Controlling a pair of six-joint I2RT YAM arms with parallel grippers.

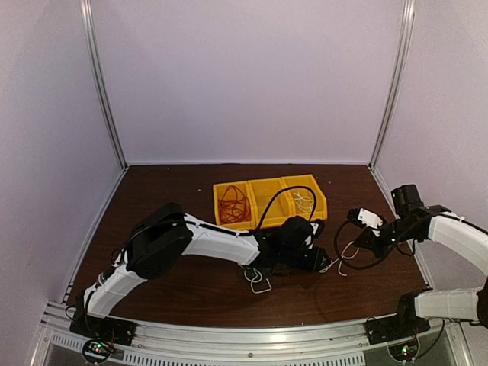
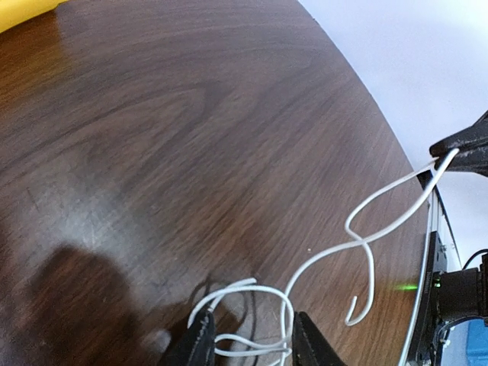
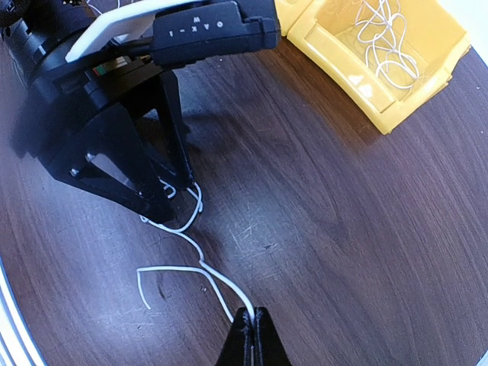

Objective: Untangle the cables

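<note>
A white cable (image 2: 335,248) runs from my right gripper, which is shut on two strands of it, down to a loop on the table. A loose bent end hangs near the right gripper's side. My left gripper stands over the looped part at table height, its fingers apart on either side of the loop; no firm grip shows. In the right wrist view the left gripper's fingers (image 3: 156,206) hide part of that loop. Another white cable (image 1: 255,280) lies on the table below the left forearm, partly hidden by it.
Behind the arms stands a yellow three-part tray (image 1: 267,190). A red cable (image 1: 233,204) lies in its left compartment, a white cable (image 1: 303,202) in its right one, and the middle looks empty. Table room is clear at the front right and far left.
</note>
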